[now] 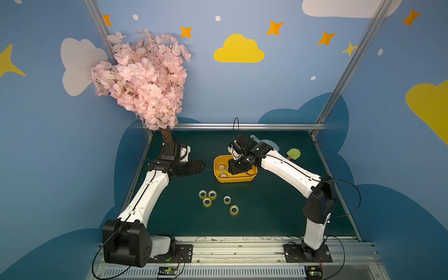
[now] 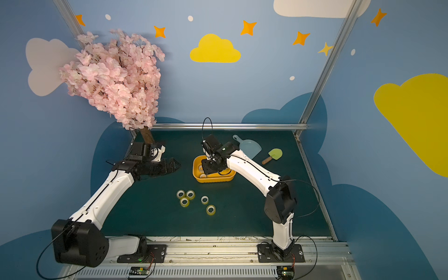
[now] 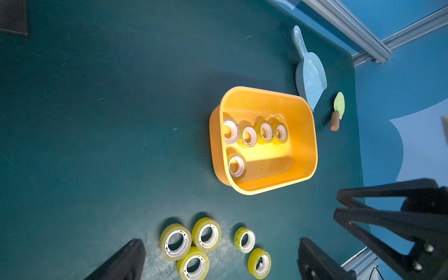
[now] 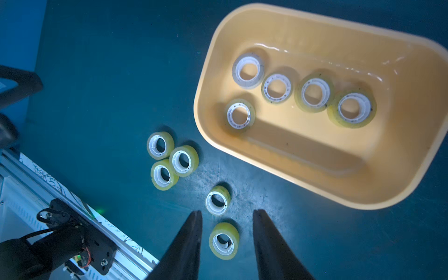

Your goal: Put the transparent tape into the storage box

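Observation:
Several rolls of clear tape lie in the yellow storage box (image 4: 298, 182), one of them a roll (image 4: 240, 114) near its left wall. Outside, on the dark green table, three rolls (image 3: 176, 241) sit clustered, with a small roll (image 4: 218, 200) and a yellowish roll (image 4: 224, 240) nearby. My right gripper hangs raised over the box area, fingers (image 4: 186, 240) apart and nothing held. Left of the box in the top left view is my left gripper (image 1: 203, 165); its fingers (image 3: 119, 261) stand wide apart in the left wrist view, empty.
A pale blue dustpan (image 3: 311, 77) and a green paddle with a brown handle (image 3: 339, 105) lie behind and right of the box. A pink blossom tree (image 1: 149, 79) stands at the back left. Table around the loose rolls is clear.

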